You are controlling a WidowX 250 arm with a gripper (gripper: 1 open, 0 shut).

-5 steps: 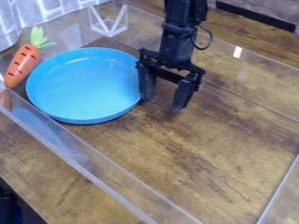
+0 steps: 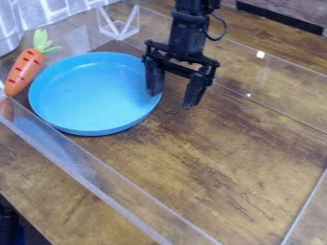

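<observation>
The black robot arm comes down from the top centre, its gripper (image 2: 175, 84) low over the wooden table at the right rim of a blue plate (image 2: 87, 96). Its two fingers are spread apart, one at the plate's edge and the other over bare wood; I see nothing held between them. A toy carrot (image 2: 26, 70) with a green top lies left of the plate.
Clear plastic walls border the work area along the left and right. The wooden table (image 2: 217, 172) is bare to the right of and in front of the plate.
The gripper has shifted slightly up and left, toward the plate's rim. The plate and carrot look unmoved.
</observation>
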